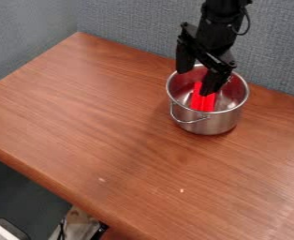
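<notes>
A steel pot (pixel 187 122) with a wire handle stands on the wooden table at the right back. A bright red object (pixel 203 101) is inside it. My black gripper (pixel 195 79) hangs over the pot's rim, its fingers spread apart and open around the upper part of the pot's opening, above the red object.
The wooden table (pixel 87 131) is clear across the left and front. Grey padded walls stand behind and to the left. Cables and a white item lie below the table's edge at the bottom left.
</notes>
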